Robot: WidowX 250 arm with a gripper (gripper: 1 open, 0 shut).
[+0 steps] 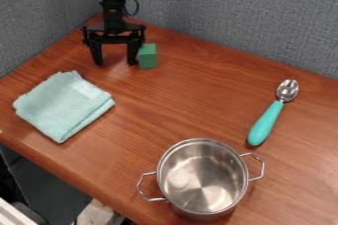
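My black gripper (114, 49) hangs low over the back left of the wooden table, its two fingers apart with nothing visible between them. Just right of it, close to or touching the right finger, stands a small green block (148, 55).
A folded light blue cloth (63, 105) lies at front left, a steel pot (203, 179) at front right, and a teal-handled spoon (271, 116) on the right. The middle of the table (185, 101) is clear. Grey walls border the back.
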